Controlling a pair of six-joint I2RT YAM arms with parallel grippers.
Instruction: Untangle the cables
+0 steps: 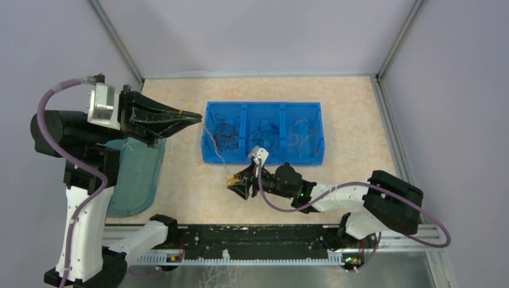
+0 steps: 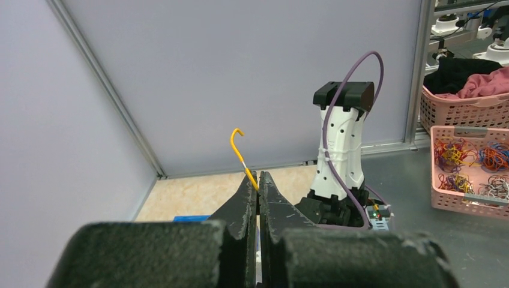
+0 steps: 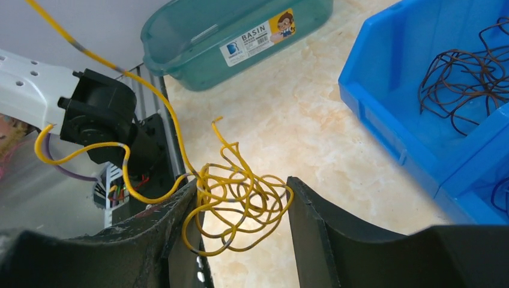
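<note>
My left gripper (image 1: 197,119) is raised at the left, shut on a yellow cable (image 2: 236,149), whose short hooked end pokes above the fingertips in the left wrist view. The cable stretches down toward my right gripper (image 1: 236,183), which is low in front of the blue box and shut on a loose yellow tangle (image 3: 240,204). In the right wrist view the tangle bunches between the fingers, with one strand rising to the upper left and another looping out sideways.
The blue three-compartment box (image 1: 262,159) holds dark cables in two sections and a pale one at right. A teal basin (image 1: 135,192) lies under the left arm. Bare tabletop (image 1: 354,144) is at the right. Baskets (image 2: 468,204) stand outside the workspace.
</note>
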